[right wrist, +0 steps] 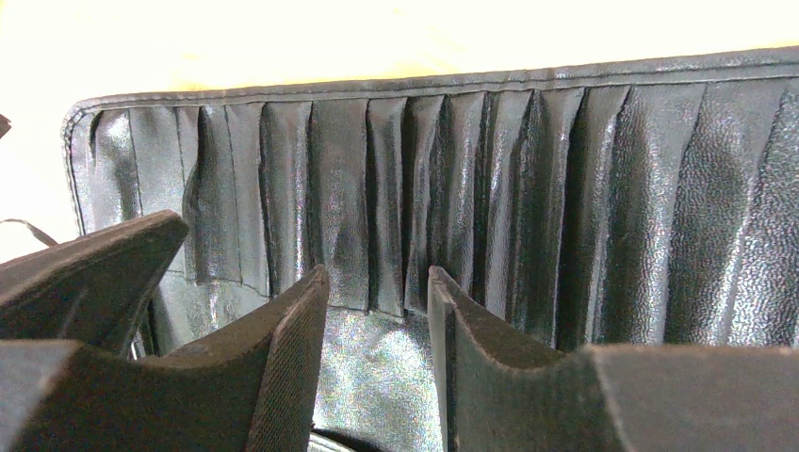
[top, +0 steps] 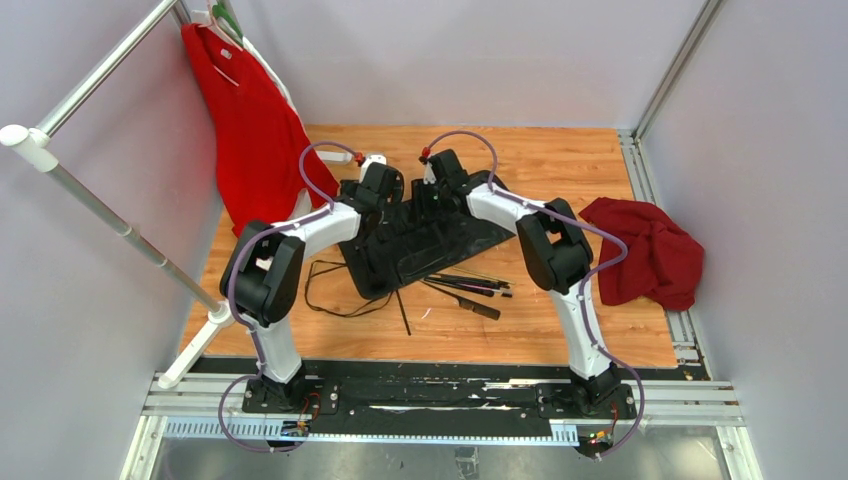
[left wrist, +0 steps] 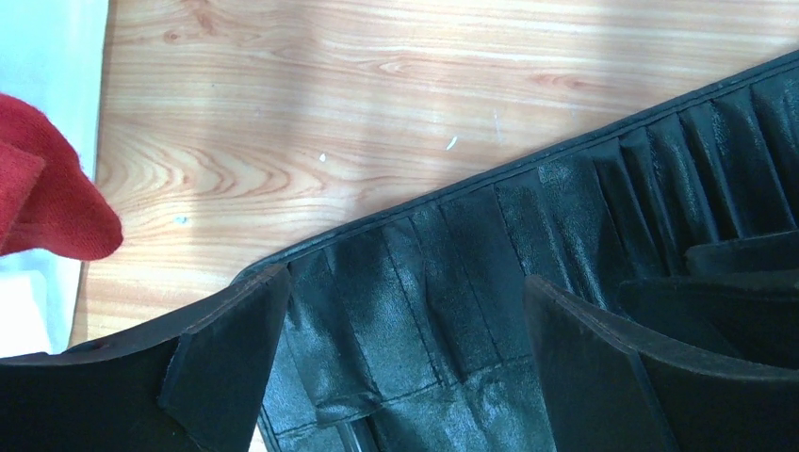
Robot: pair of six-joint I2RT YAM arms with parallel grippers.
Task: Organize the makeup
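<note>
A black makeup brush roll lies unrolled on the table, its row of narrow stitched pockets along the far edge looking empty. Over its left part, in the left wrist view, my left gripper stands open, with the roll showing between its fingers. My right gripper is part open just to the right, above the pockets, with nothing clearly held; contact with the roll cannot be judged. Several brushes lie in front of the roll, near a wide dark brush and a lone thin stick.
The roll's cord loops on the table at its left. A red garment hangs at the left, and a dark red cloth lies bunched at the right. Both grippers are close together. Front right table area is bare.
</note>
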